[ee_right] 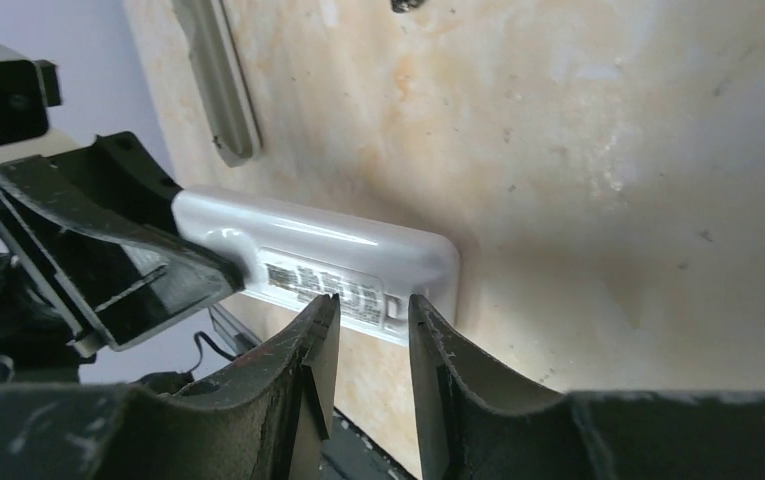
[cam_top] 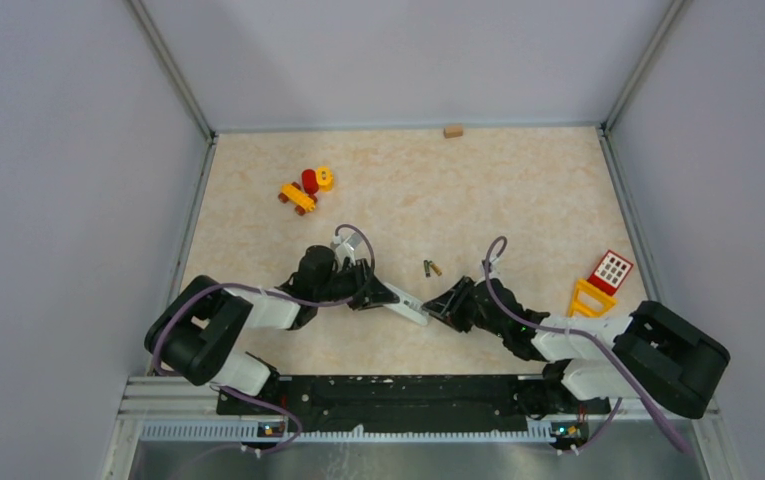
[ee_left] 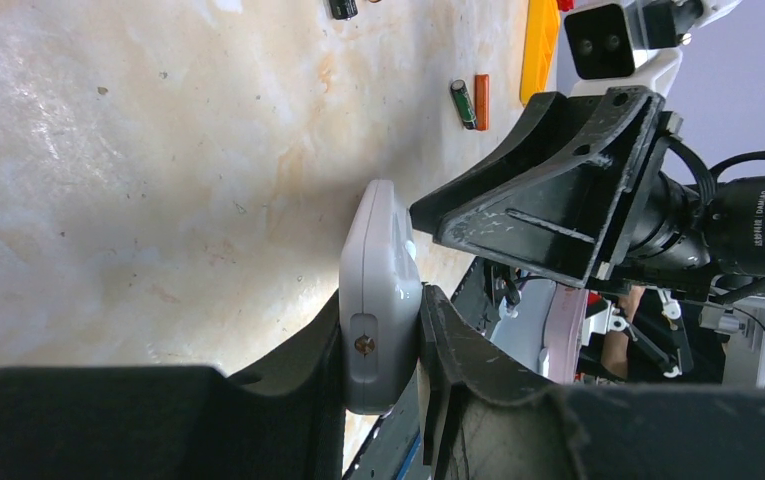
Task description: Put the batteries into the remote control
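Note:
The white remote (ee_left: 378,300) lies at front centre with its battery compartment (ee_right: 323,285) facing the right wrist camera; what is inside is hard to make out. My left gripper is around the remote's end, fingers against its sides. My right gripper is at the other end, fingertips beside the compartment's end; whether anything is between them is unclear. Loose batteries (ee_left: 462,103) lie behind the remote. The grey cover (ee_right: 220,80) lies behind my left gripper.
Yellow and red toys (cam_top: 298,198) sit at back left, a red-and-white block (cam_top: 610,270) with a yellow piece at the right, and a small wooden block (cam_top: 453,131) at the back. The table's middle is mostly clear.

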